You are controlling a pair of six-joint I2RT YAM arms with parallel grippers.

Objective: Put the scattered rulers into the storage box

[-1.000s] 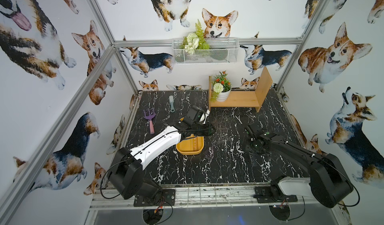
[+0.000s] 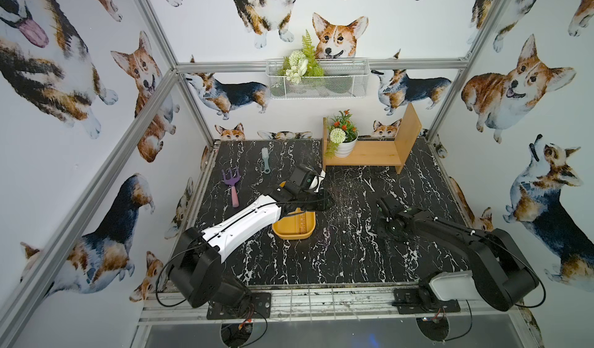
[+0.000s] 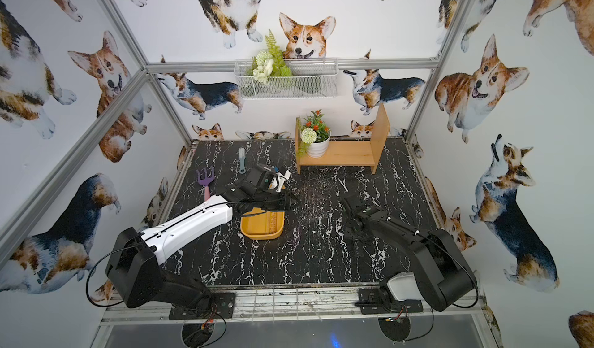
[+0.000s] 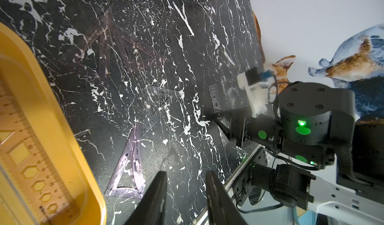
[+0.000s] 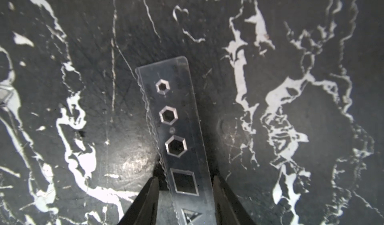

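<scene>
A yellow box stands left of centre, a ruler inside. In the left wrist view, a pinkish clear triangle lies beside it, with more faint clear rulers further off. My left gripper hangs above the table beside the box, part open, nothing visible between its fingers. A clear straight ruler with cut-out shapes lies under my right gripper, whose separated fingertips stand at either side of it.
A wooden stand with a potted plant is at the back. A purple fork and a small pale tool lie back left. A wire basket hangs on the back wall.
My right arm has shifted slightly downward in the top left view, over the ruler. My left arm has moved very little.
</scene>
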